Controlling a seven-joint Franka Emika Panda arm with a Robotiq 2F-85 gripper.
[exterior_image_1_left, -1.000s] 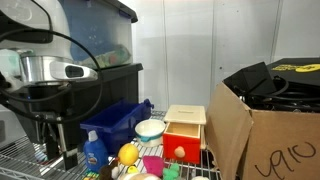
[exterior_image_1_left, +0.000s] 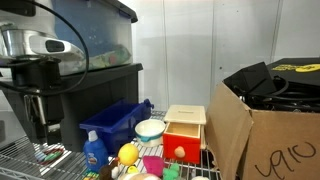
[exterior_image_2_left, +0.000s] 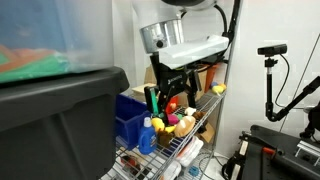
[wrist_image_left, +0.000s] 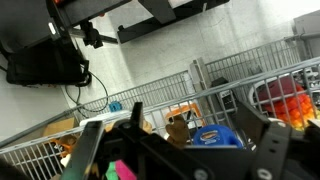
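Note:
My gripper (exterior_image_1_left: 42, 128) hangs at the far left over the wire rack in exterior view 1, left of the blue bottle (exterior_image_1_left: 95, 150). Exterior view 2 shows the gripper (exterior_image_2_left: 169, 106) pointing down, its two fingers apart and no object visible between them. Seen from the wrist, the open gripper has dark fingers at both sides, above the rack edge. A blue object (wrist_image_left: 215, 136) and a brown one (wrist_image_left: 178, 130) lie below that gap. Also on the rack are a yellow ball (exterior_image_1_left: 128, 153), a pink item (exterior_image_1_left: 153, 163) and a pale bowl (exterior_image_1_left: 150, 128).
A dark bin (exterior_image_1_left: 105, 95) stands close behind the arm. A blue bin (exterior_image_1_left: 115, 125), an orange-red drawer box (exterior_image_1_left: 182, 145) and a cardboard box (exterior_image_1_left: 240, 135) border the rack. Bare floor (wrist_image_left: 170, 55) shows beyond the rack's wire edge.
In exterior view 1 the arm and gripper have moved left and slightly upward, away from the blue bottle. The objects on the rack look unmoved.

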